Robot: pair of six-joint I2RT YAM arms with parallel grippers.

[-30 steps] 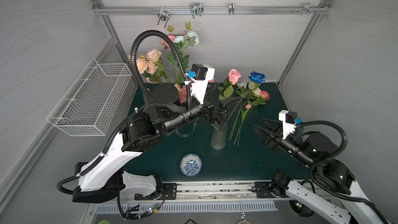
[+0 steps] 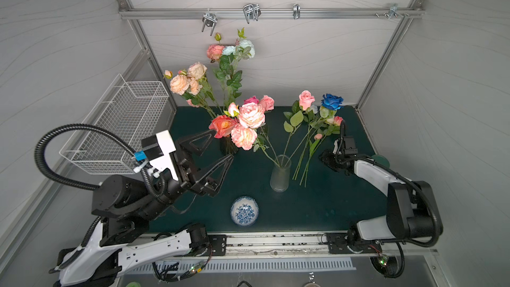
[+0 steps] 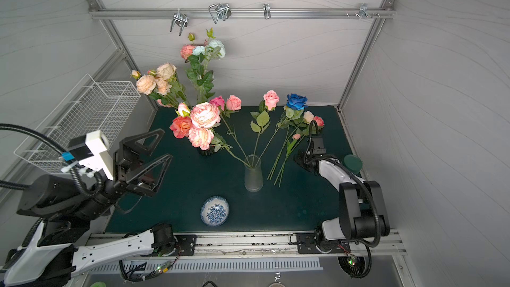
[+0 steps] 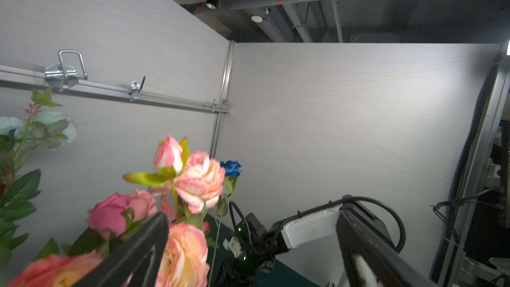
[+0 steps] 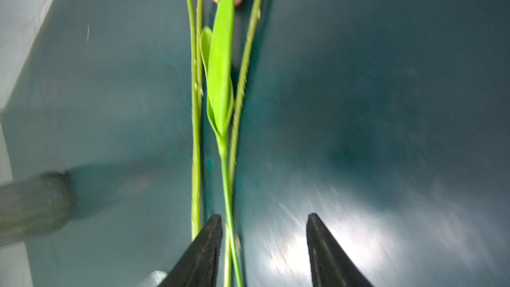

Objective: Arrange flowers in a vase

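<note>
A frosted glass vase [image 2: 279,178] stands mid-table, holding several flowers, among them a pink rose [image 3: 271,99]. A fuller bouquet [image 2: 250,115] rises from a dark container behind, to its left. Loose green stems [image 5: 195,143] lie right of the vase; their heads, near the blue rose [image 2: 331,101], partly overlap. My left gripper [image 2: 209,162] is raised left of the vase, open and empty. My right gripper points down just above the loose stems, its fingers [image 5: 324,249] apart, nothing clearly held between them.
A blue-patterned bowl [image 2: 244,211] sits at the front. A wire basket [image 2: 95,167] hangs at the left wall. A green round object [image 3: 352,163] is at the right edge behind my right arm. The front right of the table is clear.
My left gripper has pulled back leftward from the flowers over the vase. My right arm has turned downward, bringing its gripper over the loose stems.
</note>
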